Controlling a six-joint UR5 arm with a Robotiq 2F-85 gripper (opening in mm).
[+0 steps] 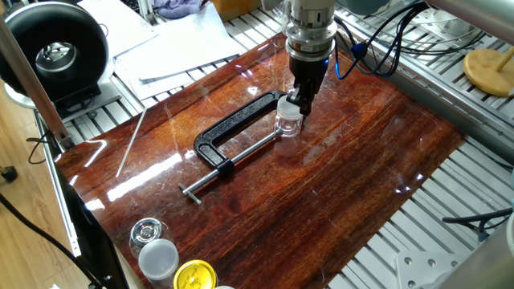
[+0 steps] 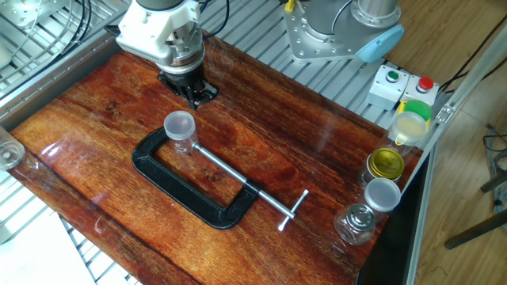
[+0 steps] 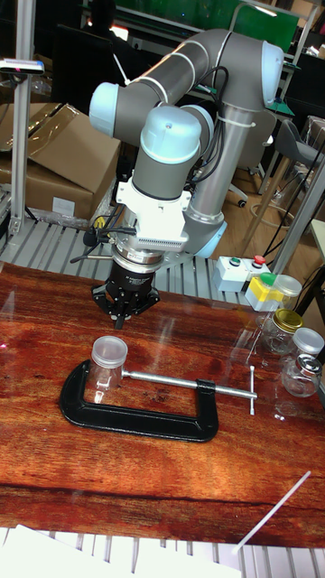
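Note:
A clear jar with a frosted white lid stands upright on the wooden board. It sits inside the frame of a black C-clamp, and the tip of the clamp's silver screw is at its side. Just behind the jar, as the third view shows, my gripper points down with its fingers together in a single central tip. Nothing shows between them. In the first view the gripper overlaps the jar's edge, but the other views show a gap between them.
Several jars, among them a gold-lidded one and a silver-topped one, cluster at the board's right end in the second view. Nearby is a button box. A thin white stick lies near the front edge. Much of the board is bare.

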